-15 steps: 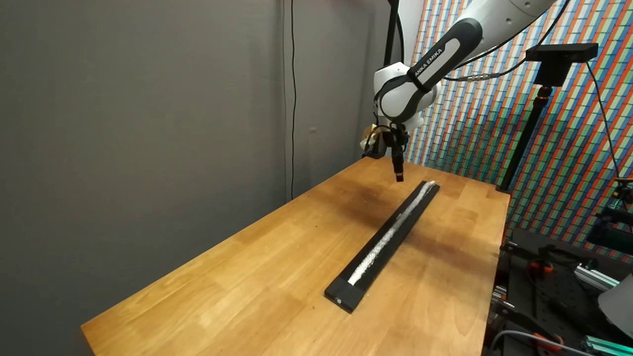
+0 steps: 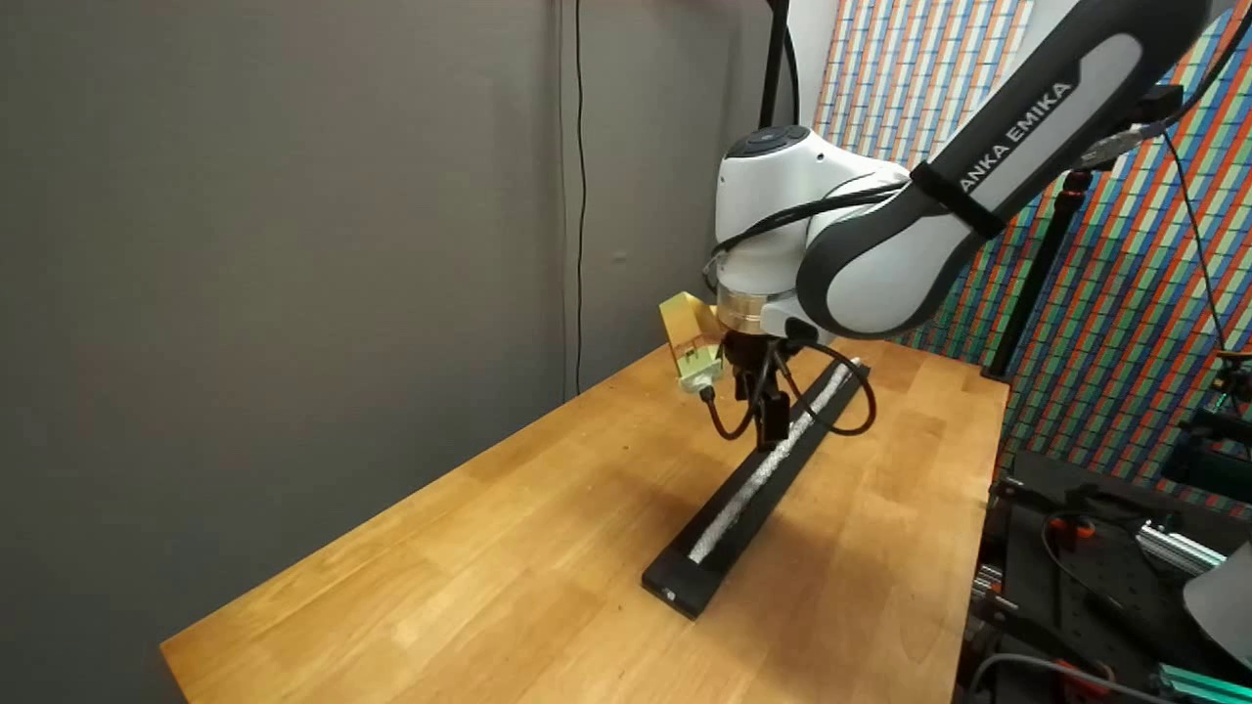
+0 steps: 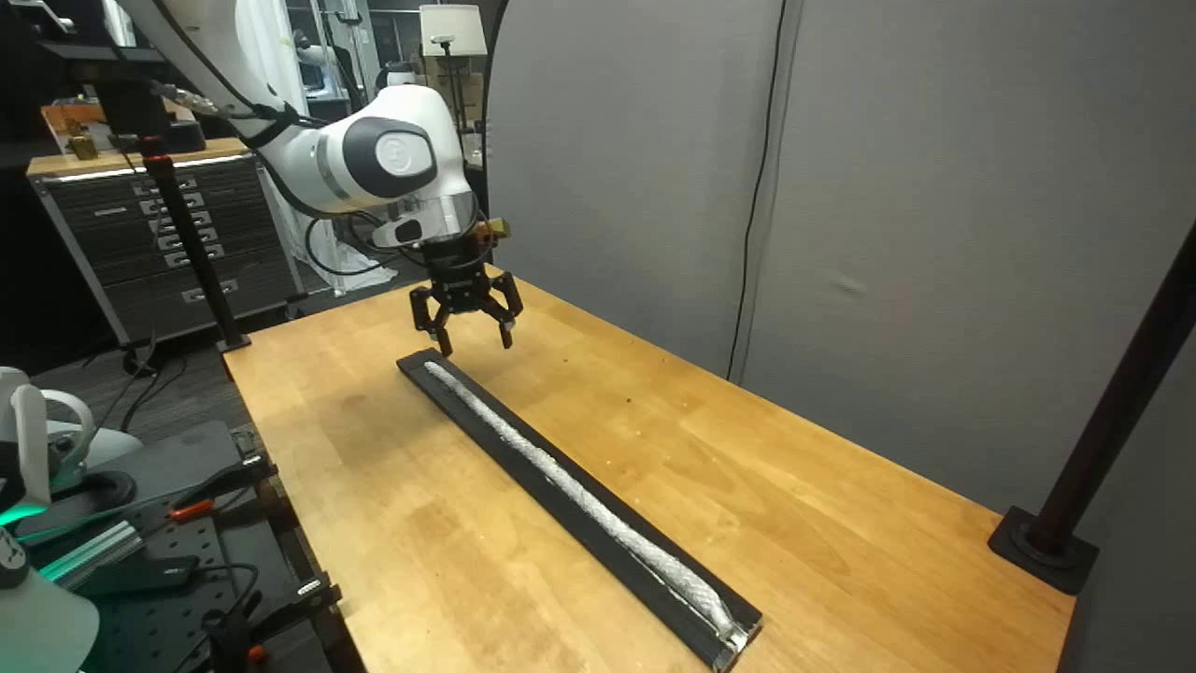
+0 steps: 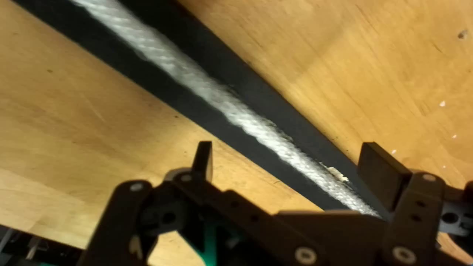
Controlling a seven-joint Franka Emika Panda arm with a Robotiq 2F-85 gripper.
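Note:
A long black channel [image 3: 583, 527] lies flat on the wooden table, with a white braided rope [image 3: 549, 465] stretched along its groove. Over it hovers my gripper [image 2: 771, 444], pointing down; in exterior view 2 the gripper [image 3: 476, 343] appears near the channel's far end. Its black fingers [image 4: 203, 160] are spread wide and hold nothing. In the wrist view the rope [image 4: 248, 119] runs diagonally from upper left to lower right, passing through the gap between the fingertips. The lower right stretch of the rope is hidden by the gripper body.
Bare wooden table [image 2: 469, 563] surrounds the channel on both sides. A grey wall panel [image 3: 897, 224] closes off one long edge. A black post [image 3: 1076, 437] stands at one table corner, and a cart with tools [image 3: 191, 561] stands beside the other long edge.
In exterior view 1 the arm has come nearer the camera, carrying the gripper from beyond the channel's far end to over the channel. The channel and rope have not moved.

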